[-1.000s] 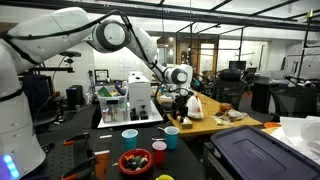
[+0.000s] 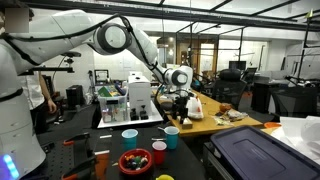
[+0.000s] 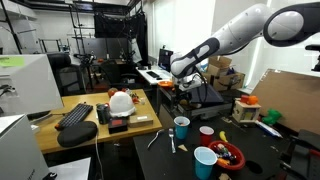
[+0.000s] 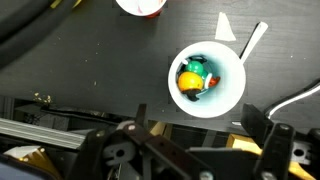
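High over the dark table, my gripper stands open, with a gap between its two dark fingers. Just ahead of that gap in the wrist view is a round pale cup [image 4: 233, 78], seen from above. Inside it lie small coloured pieces [image 4: 197, 79] in yellow, green, red and dark tones. From the side, a blue cup [image 3: 181, 122] stands upright beneath my gripper [image 3: 184, 98], apart from it. Nearer the front are another blue cup [image 3: 205, 160], a red cup [image 3: 206, 134] and a red bowl [image 3: 235, 165] with mixed items in it.
A fork or spoon [image 4: 254, 41] and a white triangular scrap [image 4: 226, 27] lie near the pale cup. A large dark lidded case [image 2: 262, 155] fills the right side. A wooden table [image 2: 223, 122] with clutter stands behind. Some dark tabletop is bare.
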